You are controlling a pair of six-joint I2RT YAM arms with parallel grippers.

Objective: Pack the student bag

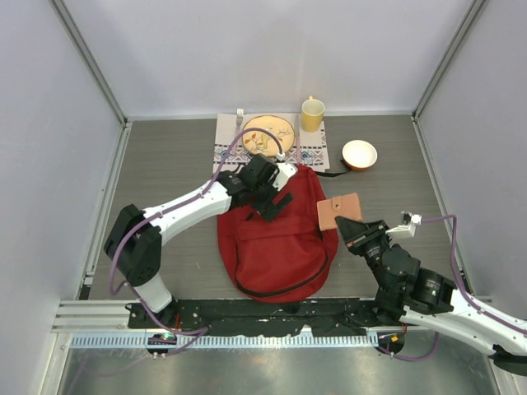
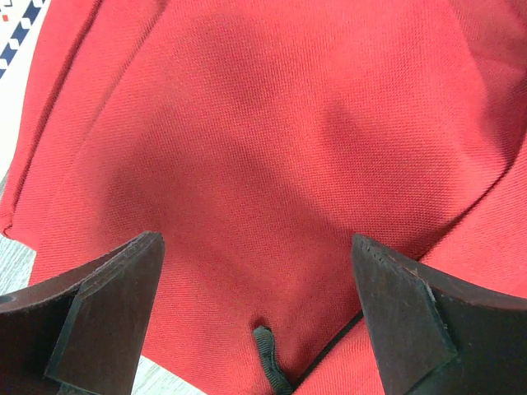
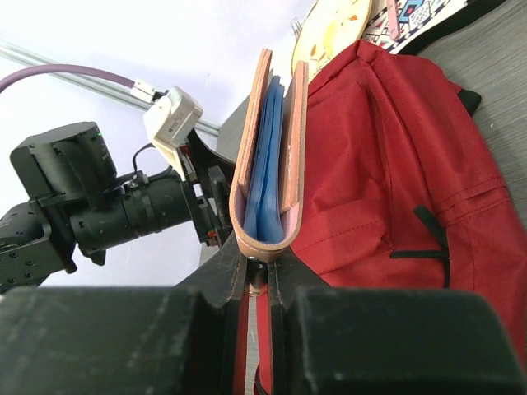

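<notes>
A red student bag [image 1: 276, 255] lies on the grey table; its red fabric [image 2: 239, 164] fills the left wrist view. My left gripper [image 1: 272, 206] hangs open over the bag's upper part, its fingers apart with only fabric and a black zipper pull beneath. My right gripper [image 1: 354, 232] is shut on a tan wallet [image 1: 338, 210], held at the bag's right side; in the right wrist view the wallet [image 3: 291, 156] stands end-on, with a blue inside between tan covers.
Behind the bag are a patterned placemat [image 1: 313, 152] with a plate [image 1: 268, 132], a fork [image 1: 240, 119] and a yellow mug [image 1: 312, 113]. A white bowl [image 1: 359, 153] sits to the right. The table's left part is clear.
</notes>
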